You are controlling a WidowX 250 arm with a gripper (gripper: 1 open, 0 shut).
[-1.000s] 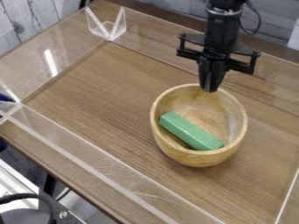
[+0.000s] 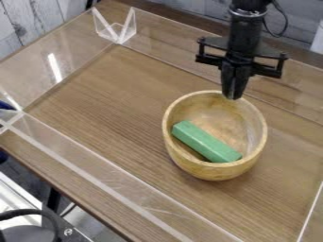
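A round wooden bowl (image 2: 237, 165) sits on the table at centre right, with a green block (image 2: 206, 141) lying inside it, towards the front left. Above the bowl's back rim is my black gripper (image 2: 231, 91), pointing down with its fingertips close together and nothing visible between them. Whether the fingertips touch the rim cannot be told.
A clear plastic piece (image 2: 113, 25) stands at the back left of the wooden table (image 2: 89, 113). The table is bare left of the bowl. A dark object (image 2: 25, 229) shows at the lower left corner, beside the table's edge.
The gripper has shifted very slightly over the back of the bowl. The bowl and the green block look almost unchanged.
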